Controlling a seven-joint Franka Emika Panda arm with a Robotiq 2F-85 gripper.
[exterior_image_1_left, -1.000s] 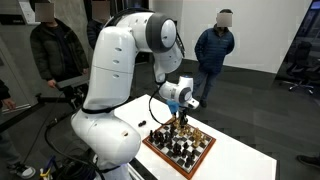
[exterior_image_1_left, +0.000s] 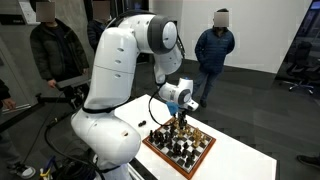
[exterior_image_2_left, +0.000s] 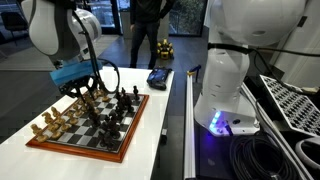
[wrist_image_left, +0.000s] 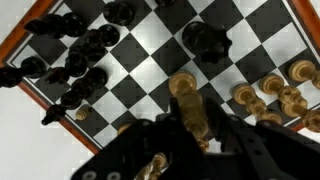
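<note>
A light wooden chess piece (wrist_image_left: 190, 108) stands out in the middle of the wrist view, between the dark fingers of my gripper, which is shut on it. Beneath lies the chessboard (wrist_image_left: 152, 33), with black and white squares and a brown wooden border. A dark piece (wrist_image_left: 205, 40) is close to the held one. Exterior view 2 has the gripper (exterior_image_2_left: 92, 92) low over the board (exterior_image_2_left: 125, 143), among the pieces at its far part. Whether the held piece touches the board cannot be told.
Several dark pieces (wrist_image_left: 90, 82) crowd one side of the board, and several light pieces (wrist_image_left: 268, 85) the opposite side. Bare white table (exterior_image_1_left: 240, 155) lies right of the board in exterior view 1. People stand behind the table.
</note>
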